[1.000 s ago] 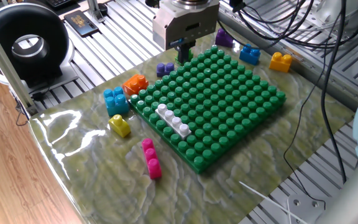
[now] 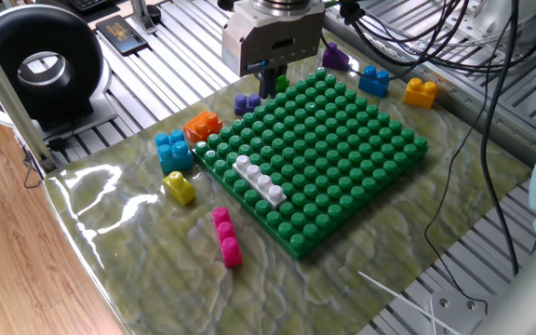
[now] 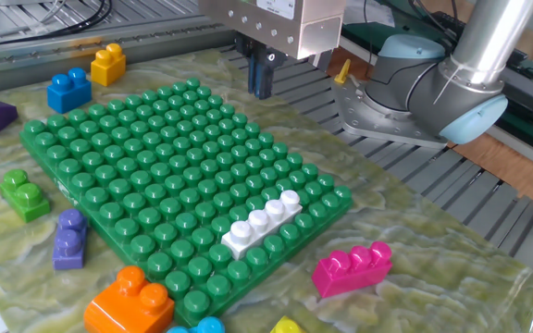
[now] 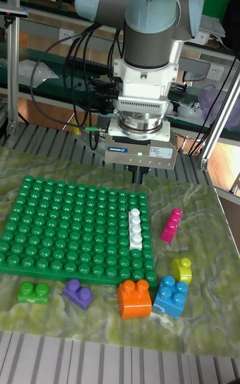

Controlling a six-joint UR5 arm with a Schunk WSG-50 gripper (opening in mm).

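Note:
Raised off the table, my gripper [image 2: 270, 86] points straight down, its dark fingers [image 3: 262, 76] close together; no brick shows between them, but their gap is unclear. A white four-stud brick [image 2: 261, 179] sits on the green baseplate [image 3: 179, 176] near one edge. Around the plate lie a pink brick [image 3: 352, 268], a yellow brick [image 2: 180, 189], a light-blue brick [image 4: 171, 297], an orange brick [image 4: 135, 300], a violet brick [image 3: 70, 240] and a green brick [image 3: 24, 196]. In exterior view 1, the gripper's fingers partly hide the green brick.
A blue brick [image 3: 68, 92], an amber brick [image 3: 108, 66] and a dark purple brick [image 2: 336, 58] lie off another side of the plate. Loose black cables [image 2: 417, 56] run near the metal rail. The table covering [image 2: 277, 293] has bare room beyond the pink brick.
In exterior view 1 my gripper has shifted slightly left over the last second, uncovering more of the green brick. Every brick keeps its place.

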